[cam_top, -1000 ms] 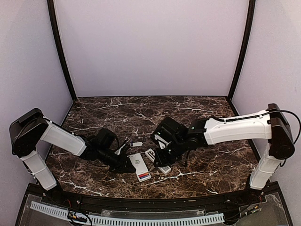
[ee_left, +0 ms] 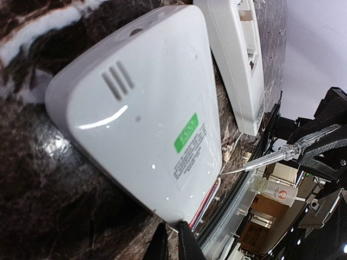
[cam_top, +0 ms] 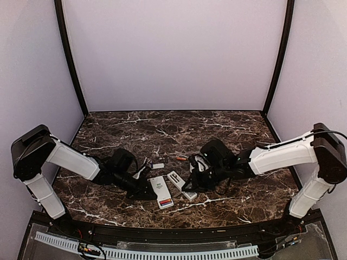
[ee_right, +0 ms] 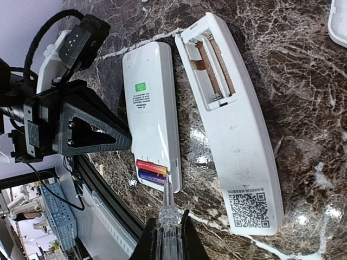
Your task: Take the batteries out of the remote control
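A white remote (ee_right: pixel 149 97) with an ECO label lies flat. A red battery (ee_right: pixel 150 166) and a blue battery (ee_right: pixel 150 177) sit side by side in its open compartment. My left gripper (cam_top: pixel 154 195) is shut, its fingertips (ee_left: pixel 187 241) close together against the remote's side. In the right wrist view my right gripper is shut on a clear screwdriver (ee_right: pixel 169 216). The screwdriver's tip is at the compartment's edge beside the batteries; whether it touches them I cannot tell.
Another white remote (ee_right: pixel 238 146), its compartment empty, lies to the right. A small white piece (cam_top: pixel 157 166) and an orange stick-like object (cam_top: pixel 181 158) rest behind. The back of the marble table (cam_top: pixel 173 127) is free.
My right gripper has shifted to the right, and the orange object behind it now shows. The left arm and the remote it touches have stayed put.
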